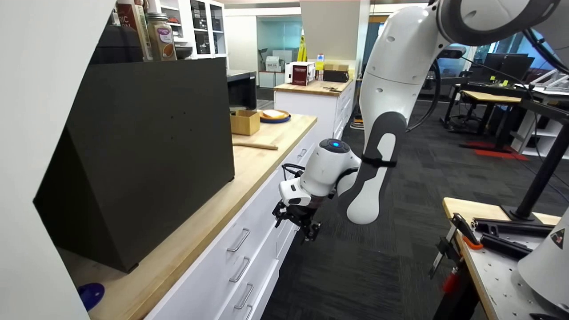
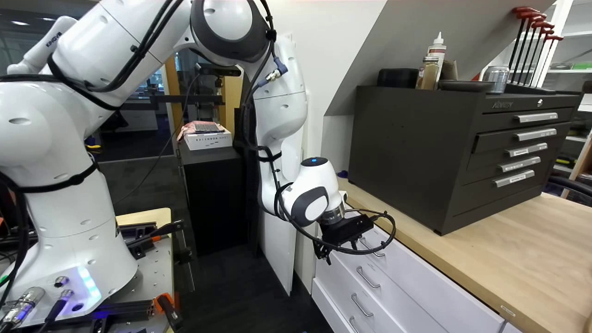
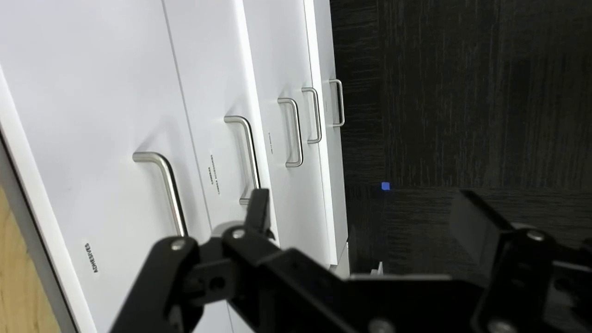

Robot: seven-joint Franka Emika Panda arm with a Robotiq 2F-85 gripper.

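Observation:
My gripper (image 1: 294,223) hangs in front of the white drawer cabinet (image 3: 105,66), below the counter's edge. Its black fingers stand wide apart in the wrist view, the left finger (image 3: 258,211) over the cabinet front and the right finger (image 3: 477,230) over the dark floor. Nothing is between them. A silver handle (image 3: 172,194) on the drawer labelled "ADHESIVES" lies left of the left finger; its lower end is hidden. Another handle (image 3: 247,144) runs down behind that finger. All drawers in view look shut.
The wooden counter (image 2: 521,252) runs above the drawers and carries a large dark tool chest (image 2: 410,150). A wooden box (image 1: 245,122) and a plate (image 1: 274,115) sit farther along. A clamp (image 1: 464,232) juts from the robot's table. Dark floor between is open.

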